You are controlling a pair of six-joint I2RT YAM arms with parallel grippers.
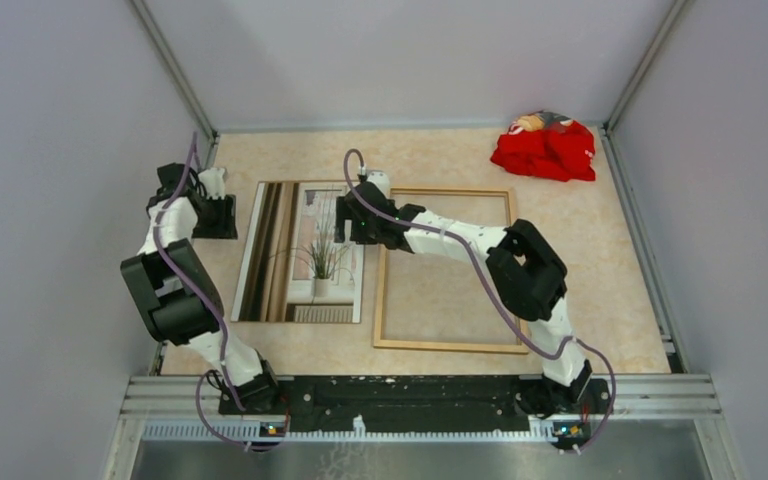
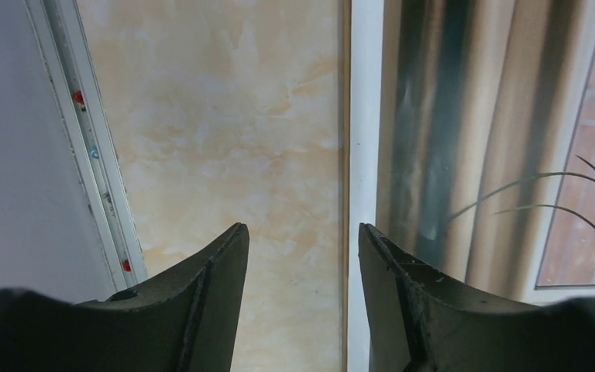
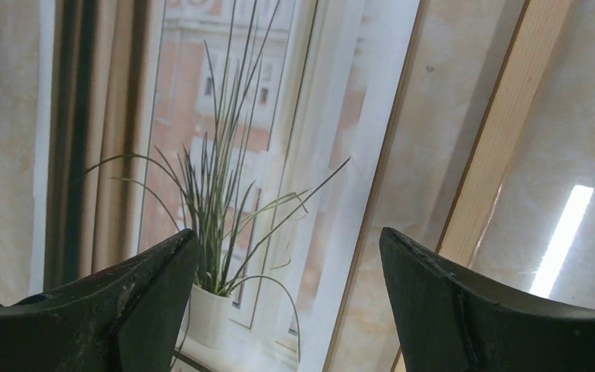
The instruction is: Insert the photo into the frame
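The photo, a window scene with curtains and a potted plant, lies flat on the left half of the table. Right of it lies the empty wooden frame, with a narrow gap between them. My left gripper is open above the photo's left margin, its fingers apart with nothing between them. Over the photo's right part stands my right gripper, open and empty. In the right wrist view, the photo's right edge and the frame's left bar show between and beyond its fingers.
A red cloth lies crumpled in the far right corner. Side walls and a metal rail bound the table on the left. A bright reflection shows inside the frame. Bare table runs along the front.
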